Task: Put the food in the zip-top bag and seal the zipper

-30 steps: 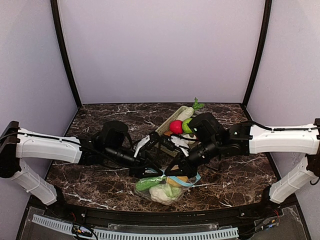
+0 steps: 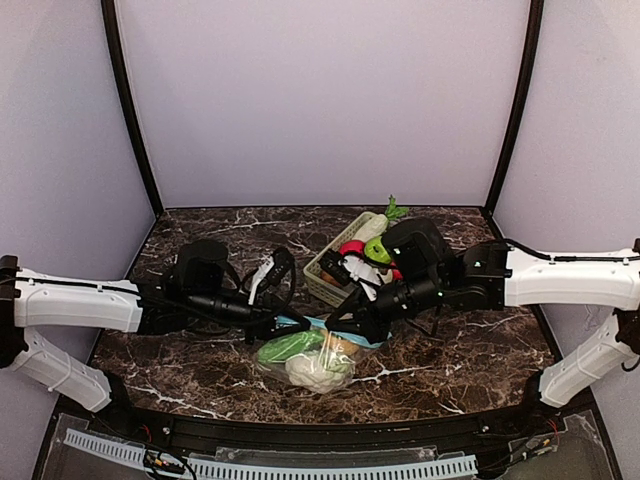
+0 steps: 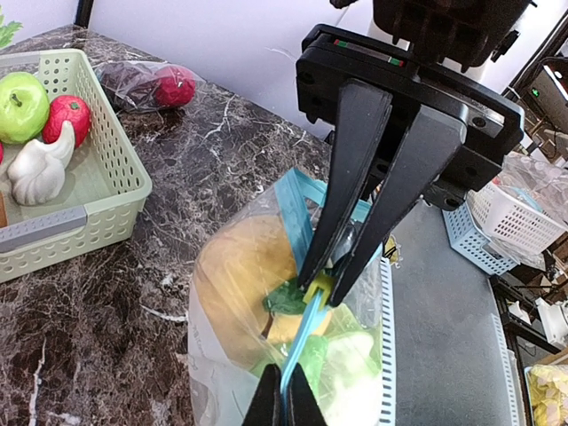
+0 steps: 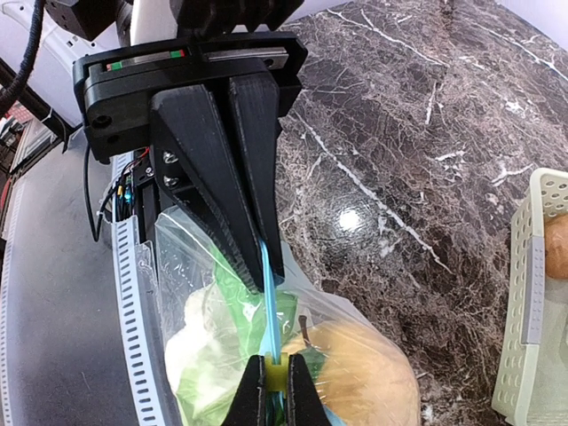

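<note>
The clear zip bag (image 2: pixel 320 372) holds a green vegetable (image 2: pixel 290 346), a white cauliflower (image 2: pixel 318 370) and a tan round food (image 3: pixel 244 271). Along its mouth runs a blue zip strip (image 3: pixel 303 342) with a yellow slider (image 4: pixel 277 374). My left gripper is shut on one end of the strip, which enters between its fingers; in the right wrist view its dark fingertips (image 4: pixel 275 266) pinch that strip. Farther along, my right gripper is shut on the slider. Beyond the slider, the strip (image 3: pixel 297 209) stands spread apart in the left wrist view.
Behind the bag, a cream basket (image 2: pixel 326 288) holds several toy fruits and vegetables, including a green apple (image 3: pixel 22 106). Another bagged red item (image 3: pixel 173 86) lies beyond it. The dark marble table (image 2: pixel 210 380) is clear at the front left.
My left gripper has moved left, away from the right one, and the bag has shifted slightly left with it. The right gripper has moved toward the back and slightly up.
</note>
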